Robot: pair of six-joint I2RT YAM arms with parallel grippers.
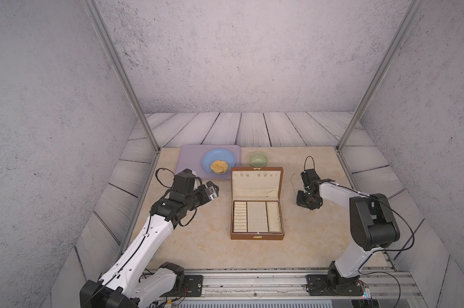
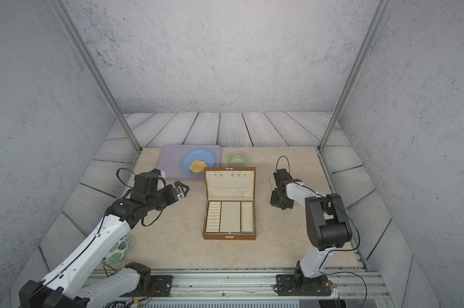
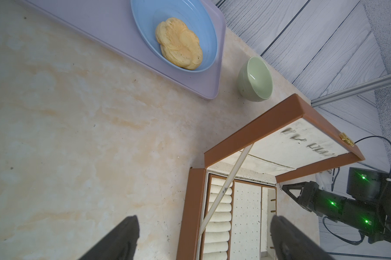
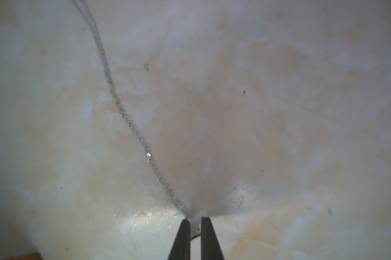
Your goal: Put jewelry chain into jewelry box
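Observation:
The thin silvery jewelry chain (image 4: pixel 132 125) lies stretched over the table in the right wrist view, its near end at the tips of my right gripper. That gripper is shut and low over the table, with a small pale piece by its fingertips; whether the chain's end is between them cannot be made out. In the top left view, only a faint bit of chain (image 1: pixel 293 180) shows. The brown jewelry box (image 1: pixel 242 237) stands with its lid up and its cream compartments bare. Left of it, my left gripper is open above the table, empty.
Behind the box are a green bowl (image 1: pixel 258 159) and a blue plate (image 1: pixel 206 163) with a yellow pastry (image 1: pixel 219 166), on a lilac mat (image 1: pixel 185 154). The table in front of the box is clear. The raised lid (image 1: pixel 256 184) stands at the box's back.

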